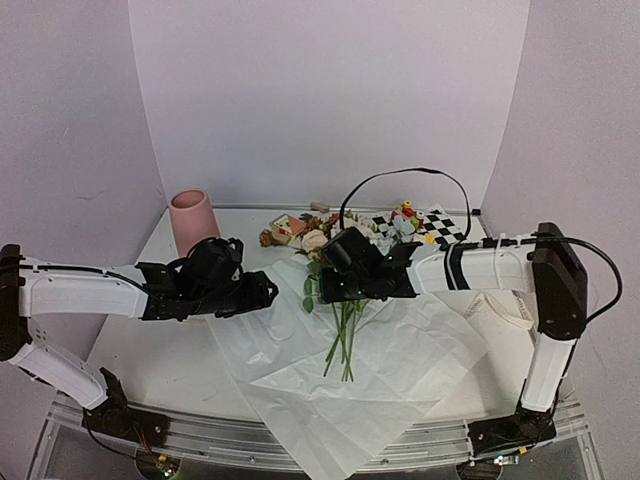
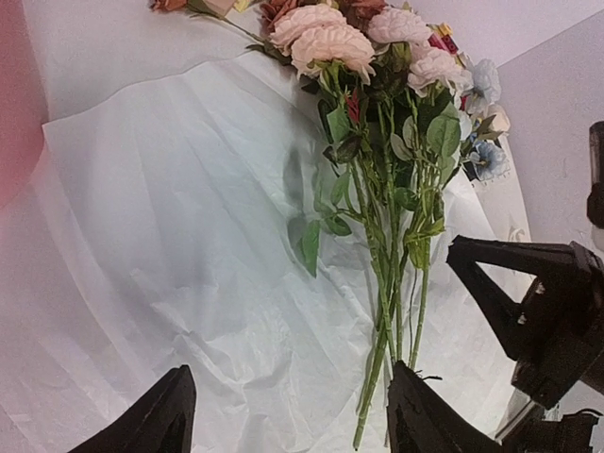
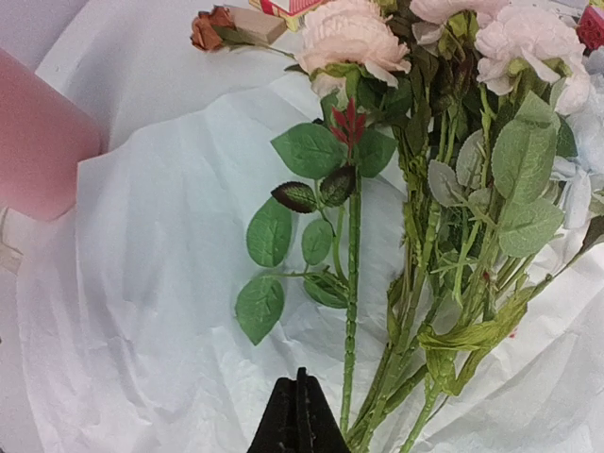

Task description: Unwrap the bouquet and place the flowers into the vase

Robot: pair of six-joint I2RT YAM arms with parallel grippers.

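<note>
The bunch of flowers lies on white paper, its pale pink rose (image 3: 351, 38) and other blooms toward the back and its green stems (image 1: 346, 340) toward the front. In the right wrist view my right gripper is shut with nothing between its fingers. The rose stem (image 3: 352, 302) runs past on the right, outside them. Over the paper, left of the stems, my left gripper stands open and empty. The pink vase (image 1: 193, 222) is upright at the back left; only its side shows in both wrist views.
White paper (image 1: 290, 370) covers the middle of the table. Behind the blooms lie a small box (image 1: 288, 226) and a checkered cloth (image 1: 442, 226). A brown flower (image 3: 213, 28) lies apart at the back. Left of the stems the paper is clear.
</note>
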